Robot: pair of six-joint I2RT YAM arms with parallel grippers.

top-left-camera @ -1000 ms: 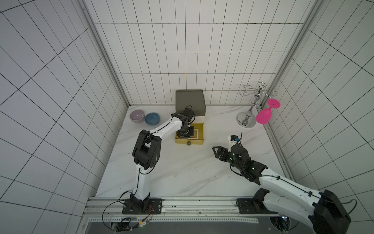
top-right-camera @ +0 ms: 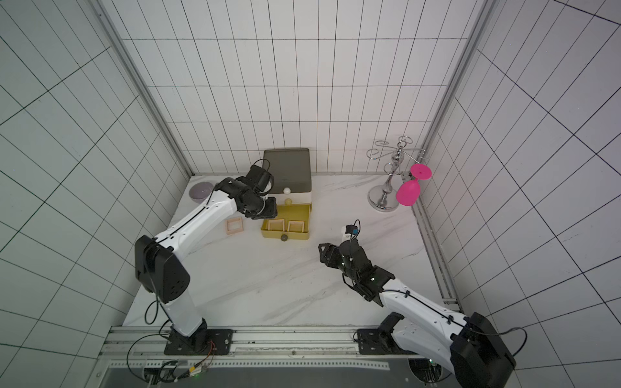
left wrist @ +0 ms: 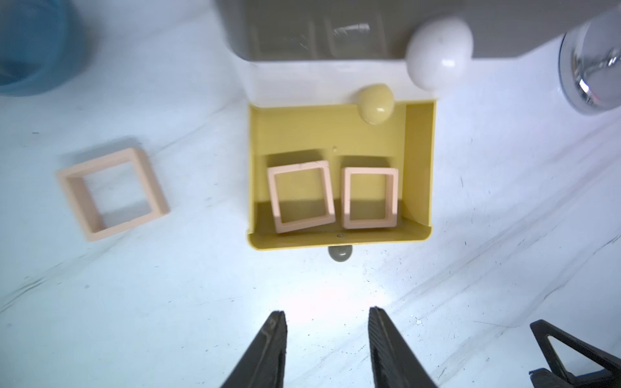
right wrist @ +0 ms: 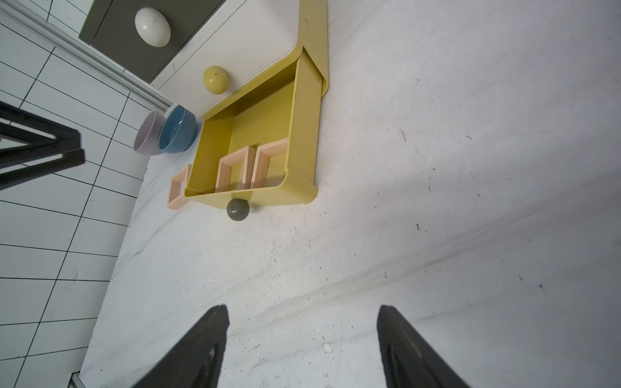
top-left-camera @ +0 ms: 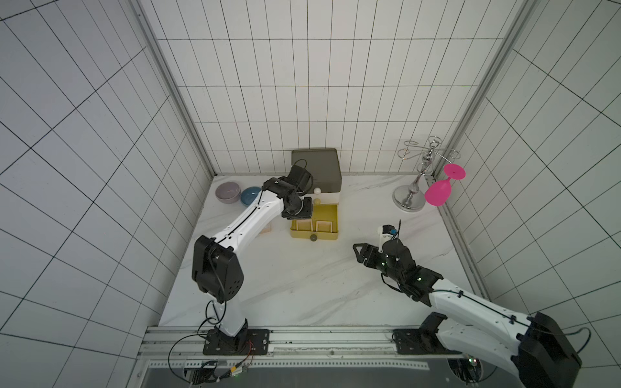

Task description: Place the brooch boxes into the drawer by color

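The yellow drawer (left wrist: 326,129) is pulled out from its cabinet (left wrist: 304,29), and two pink square brooch boxes, a left one (left wrist: 300,221) and a right one (left wrist: 368,223), lie side by side in it. A third pink box (left wrist: 152,184) lies on the table left of the drawer. My left gripper is open and empty, raised over the drawer area. My right gripper stands open and empty, low over the table to the front right of the drawer.
A blue bowl (right wrist: 178,132) and a lilac bowl (top-left-camera: 227,191) stand back left. A chrome stand (top-left-camera: 408,197) with a pink glass (top-left-camera: 438,191) stands back right. The marble table (top-left-camera: 297,284) is clear at the front.
My left arm has risen and drawn back leftward from inside the drawer, uncovering the two boxes there. The right arm has barely moved.
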